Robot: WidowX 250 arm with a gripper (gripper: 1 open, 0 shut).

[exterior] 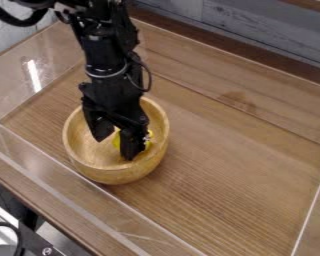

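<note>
The black gripper (117, 136) reaches down into a round tan wooden bowl (87, 156) at the left centre of the camera view, its two fingers open. A small yellow object (120, 142) lies in the bowl between and partly behind the fingers, so its shape is unclear. Whether the fingers touch it cannot be told.
The wooden table (235, 180) is clear across the right and back. A light edge runs along the left, with dark cables at the lower left corner. A low grey border stands at the top right.
</note>
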